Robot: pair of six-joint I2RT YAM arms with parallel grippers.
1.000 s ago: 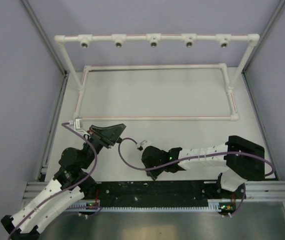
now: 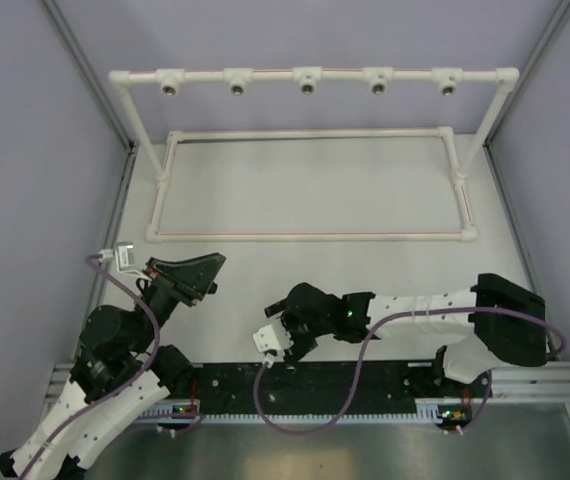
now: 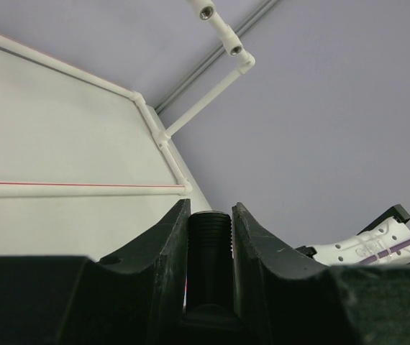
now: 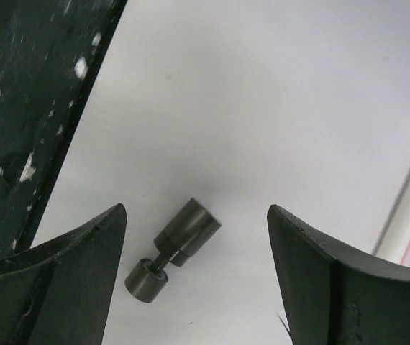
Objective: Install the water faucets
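A dark, small cylindrical faucet point(image 4: 188, 231), with a thicker body and a narrower piece joined by a neck, lies on the white floor. In the right wrist view my right gripper is open above it, with the faucet lower down in the gap, untouched. My left gripper is shut on a black faucet point(image 3: 210, 248) whose ribbed end shows between the fingers; most of it is hidden. Along the raised white pipe point(image 2: 273, 75) at the back are several tee fittings point(image 2: 307, 80) with open dark mouths.
A white pipe frame point(image 2: 315, 237) lies on the floor panel, its uprights carrying the raised pipe. Grey walls point(image 2: 25, 200) close in both sides. A black strip point(image 2: 305, 388) runs along the front edge. The panel between the arms and the frame is clear.
My left gripper has moved left and slightly down in the top view, away from the right one.
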